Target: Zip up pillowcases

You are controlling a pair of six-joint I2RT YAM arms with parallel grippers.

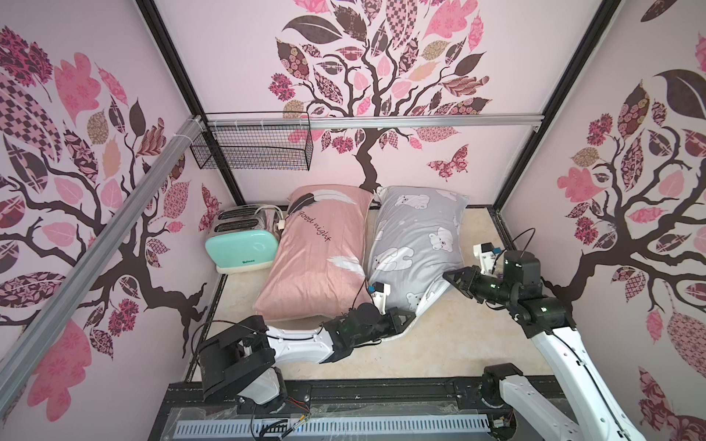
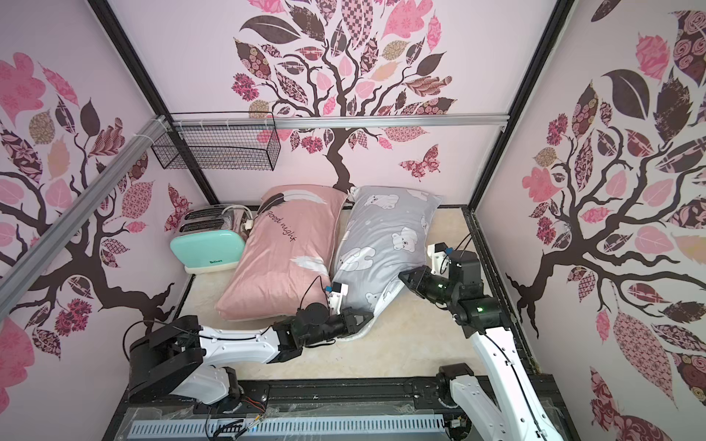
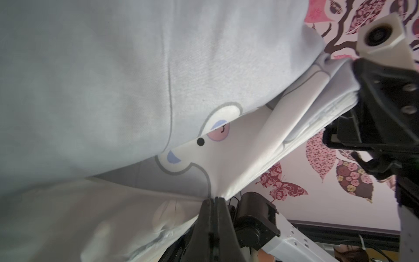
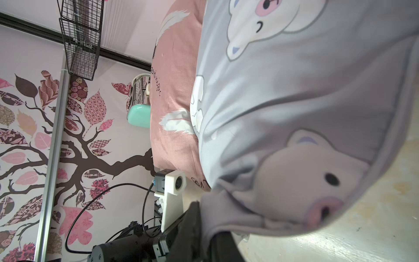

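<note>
A grey pillowcase with white bears [image 1: 417, 231] covers a filled pillow at the right of the table. Its front opening edge [image 1: 432, 297] runs drawn out between my two grippers. The left gripper [image 1: 406, 317] is shut at the near end of that edge, and its fingertips [image 3: 209, 209] meet the cloth's border in the left wrist view. At the other end, my right gripper [image 1: 450, 277] has a fold of grey cloth [image 4: 220, 209] between its fingers; how tightly they close is unclear. No zipper pull can be made out. Beside it lies a pink pillow [image 1: 316, 257].
A mint-green toaster [image 1: 241, 248] stands left of the pink pillow. A black wire basket [image 1: 253, 145] hangs on the back rail. Bare table [image 1: 448, 338] shows in front of the grippers.
</note>
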